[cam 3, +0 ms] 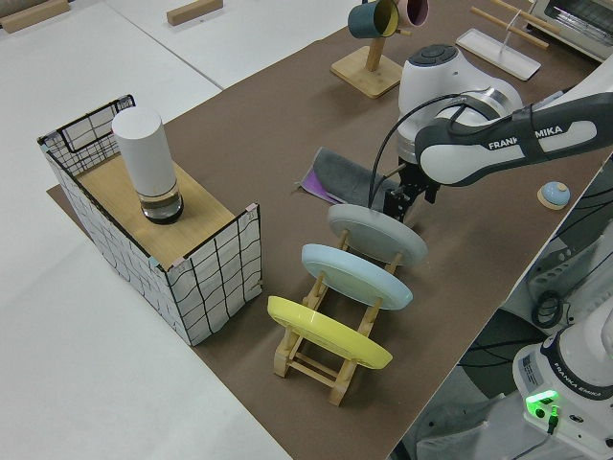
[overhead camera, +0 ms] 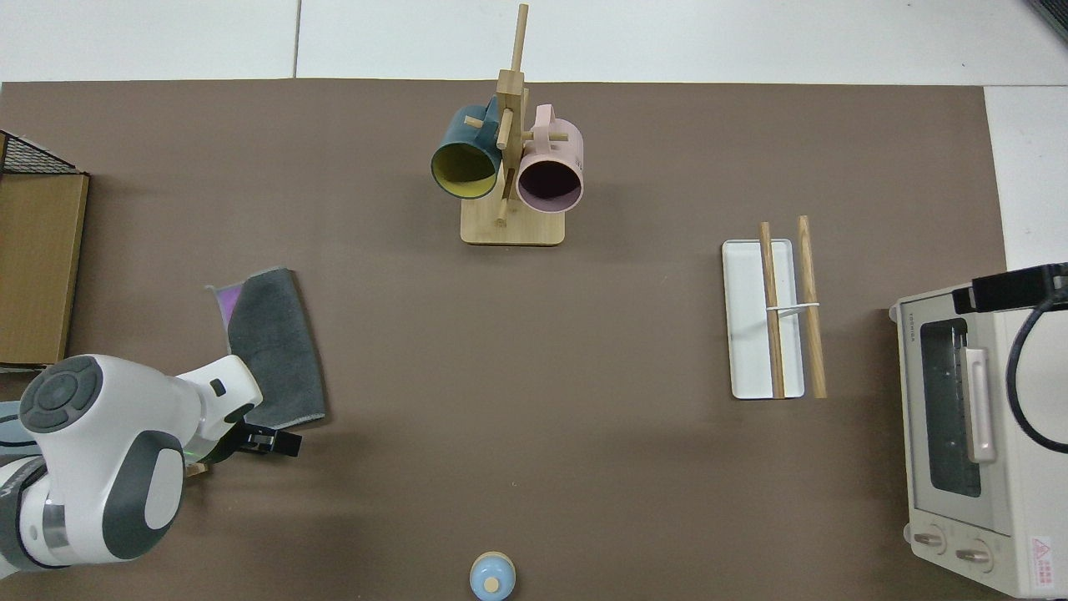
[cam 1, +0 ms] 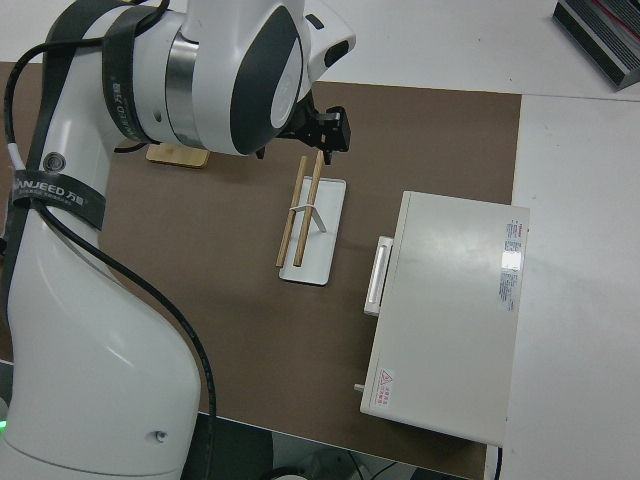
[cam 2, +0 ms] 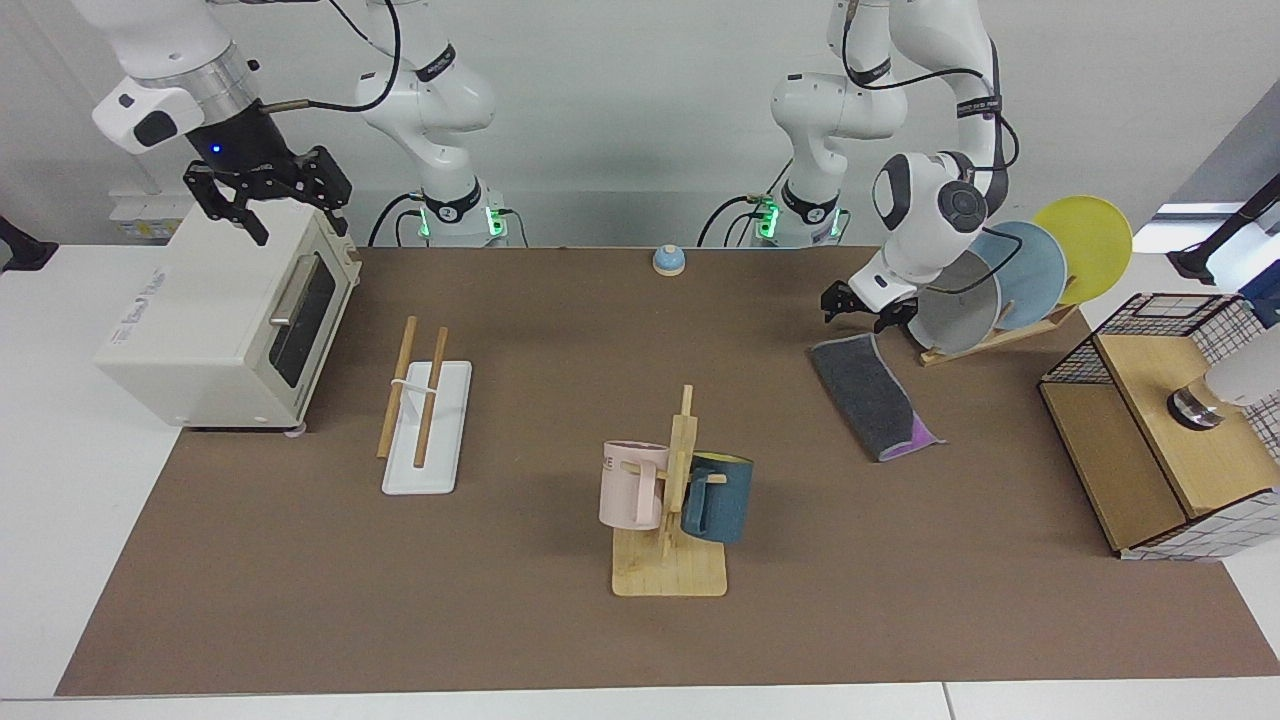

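My left gripper (overhead camera: 275, 444) is low at the left of the mat, beside the grey-and-purple cloth (overhead camera: 275, 351) and the plate rack with grey, blue (cam 2: 1022, 258) and yellow (cam 2: 1086, 240) plates; its fingers are too small to judge. My right gripper (cam 2: 276, 206) is raised near the white oven (overhead camera: 951, 421); it is open. A wooden mug tree (overhead camera: 511, 230) holds a teal mug (overhead camera: 455, 140) and a pink mug (overhead camera: 561, 155). A white tray (overhead camera: 743, 320) bears two wooden sticks joined by a white piece.
A wire-sided wooden shelf (overhead camera: 40, 270) with a white cylinder (cam 3: 144, 158) stands beyond the plate rack. A small blue round object (overhead camera: 492, 578) lies at the mat's edge between the arms. The middle of the mat is clear.
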